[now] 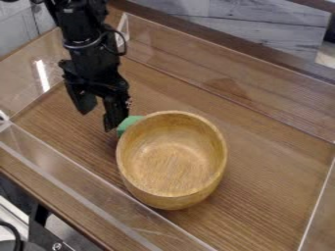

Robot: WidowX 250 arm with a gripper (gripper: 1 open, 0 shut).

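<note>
My black gripper (94,98) hangs in the upper left of the camera view, its fingers open above the wooden surface, left of a small green object (128,124). The green object lies against the upper left of a large wooden bowl (171,157), which partly hides it. The bowl is empty.
The wooden floor (249,88) is clear to the right and behind the bowl. A pale marble wall runs along the back. Clear edging and a black cable show at the lower left.
</note>
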